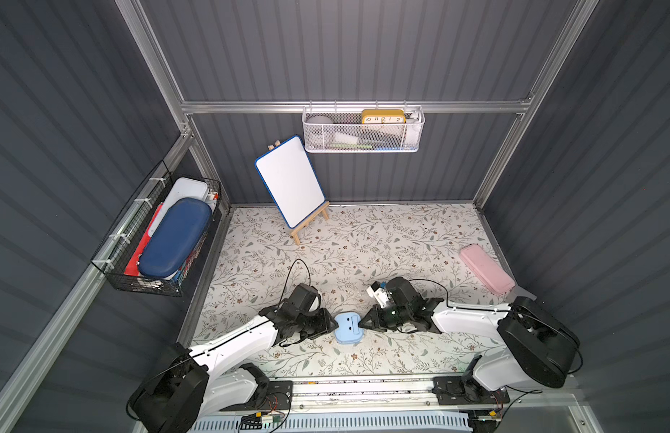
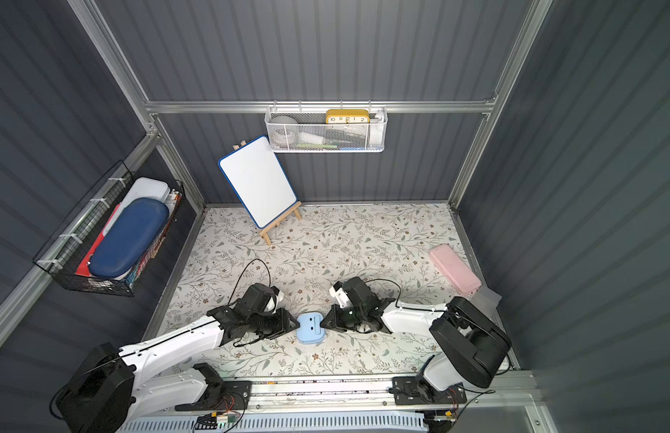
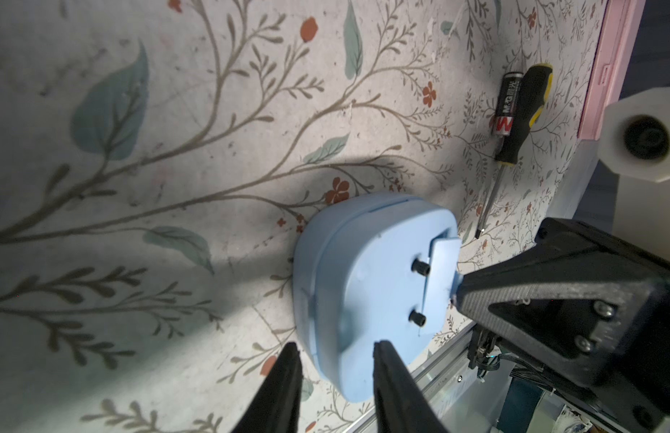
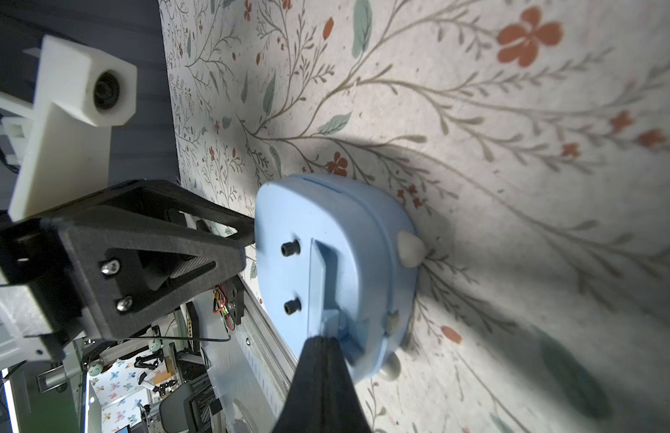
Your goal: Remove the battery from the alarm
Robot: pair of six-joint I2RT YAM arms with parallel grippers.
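Note:
The light blue alarm (image 1: 348, 329) rests on the floral mat between my grippers, back panel up in the wrist views, with two black posts and an open slot (image 4: 320, 281). My left gripper is part open at its left side, nothing seen clasped between the blurred fingers. My right gripper is shut, its tips at the slot's end on the alarm. In the left wrist view, a battery (image 3: 507, 103) lies on the mat beside a screwdriver (image 3: 526, 108).
A pink case (image 1: 486, 268) lies at the right, a whiteboard (image 1: 289, 180) stands at the back, a wire basket (image 1: 362, 144) hangs on the back wall and another (image 1: 151, 286) at the left. The mat's middle is clear.

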